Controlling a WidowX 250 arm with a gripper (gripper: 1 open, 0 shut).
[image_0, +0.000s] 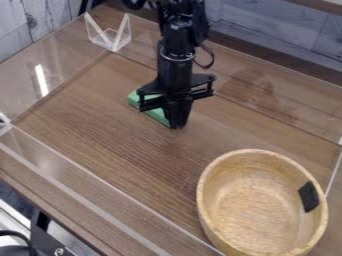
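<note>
The black gripper (175, 118) reaches down from the top of the camera view onto a green object (146, 103) lying on the wooden table near its middle. Its fingertips are low, at the object's right end, and the gripper body covers part of it. The fingers look close together; whether anything is between them is hidden.
A large round cream container (261, 230) with a black patch stands at the front right. The wooden table (94, 150) is clear to the left and at the back right. Clear plastic pieces sit at the back left and left edge, and a grey wall runs behind.
</note>
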